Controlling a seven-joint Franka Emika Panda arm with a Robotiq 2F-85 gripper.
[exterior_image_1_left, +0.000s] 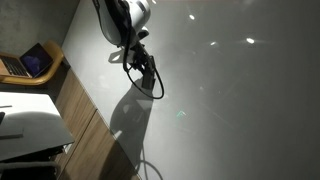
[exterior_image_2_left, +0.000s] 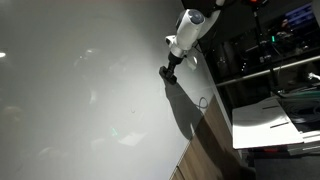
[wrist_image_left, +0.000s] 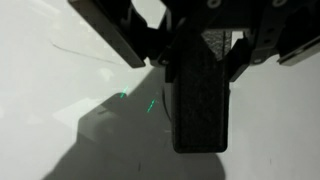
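A black, blocky object (wrist_image_left: 201, 110), perhaps an eraser, juts out from my gripper, which is shut on it. Below spreads a glossy white surface (wrist_image_left: 60, 95) like a whiteboard, bearing small green marks (wrist_image_left: 151, 105) left of the block. In exterior view 1 a faint green mark (exterior_image_1_left: 181, 113) lies to the lower right of the gripper (exterior_image_1_left: 146, 70). From the other side, exterior view 2 has the dark block (exterior_image_2_left: 167, 75) close to the white surface; whether it touches cannot be made out.
A laptop (exterior_image_1_left: 38, 60) sits on an orange-brown chair (exterior_image_1_left: 67, 82) beyond the board's edge. Near it is a white table (exterior_image_1_left: 30, 120). A loose black cable hangs by the gripper. Most of the white surface is bare.
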